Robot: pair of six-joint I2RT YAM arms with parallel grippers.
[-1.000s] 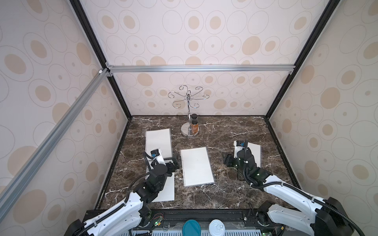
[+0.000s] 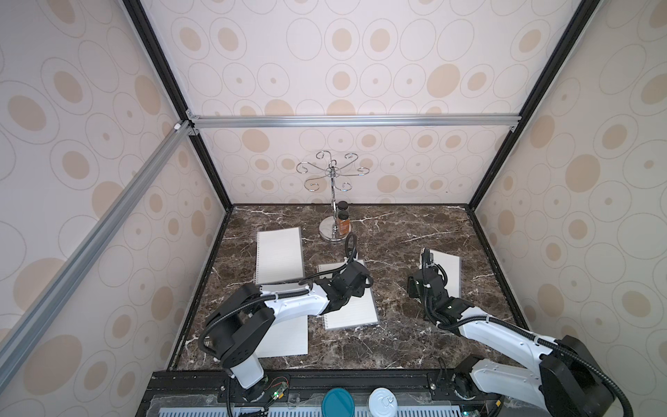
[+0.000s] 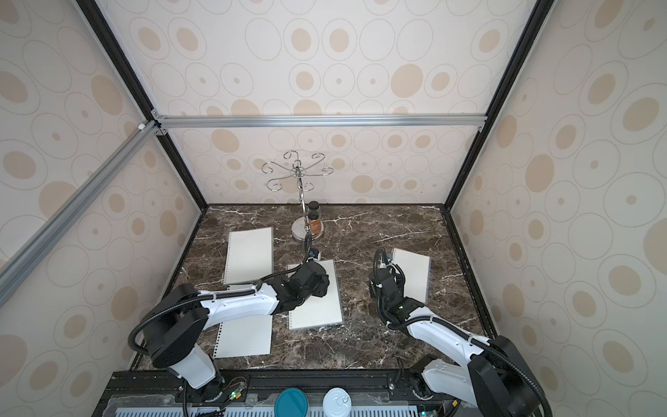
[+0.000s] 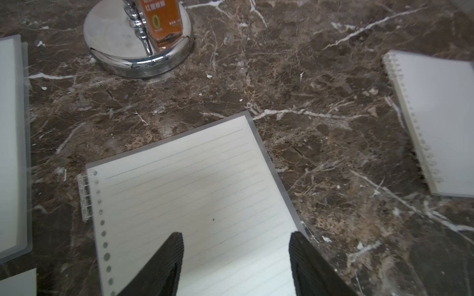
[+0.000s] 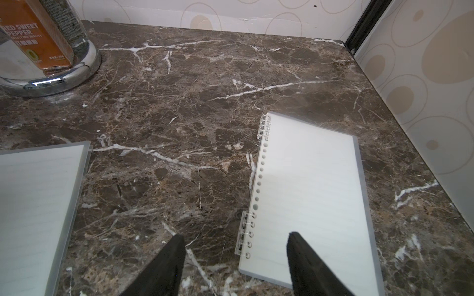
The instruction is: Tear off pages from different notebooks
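The middle notebook [image 4: 192, 197], a lined spiral pad, lies beneath my left gripper, whose fingers are apart with nothing between them. The right notebook [image 5: 311, 192], lined with clear ring binding, lies ahead of and below my right gripper, also open and empty. Two more notebooks lie at the left: one farther back [image 3: 248, 251] and one nearer [image 3: 241, 337], the latter partly hidden by my left arm.
A chrome stand [image 3: 301, 182] with spice jars [image 3: 314, 226] on its base stands at the back centre. Marble shows clear between the middle and right notebooks and at the back right. Walls border the sides.
My left gripper has swung right from the left notebooks to over the middle one, its arm now reaching across. My right gripper has shifted slightly to the right.
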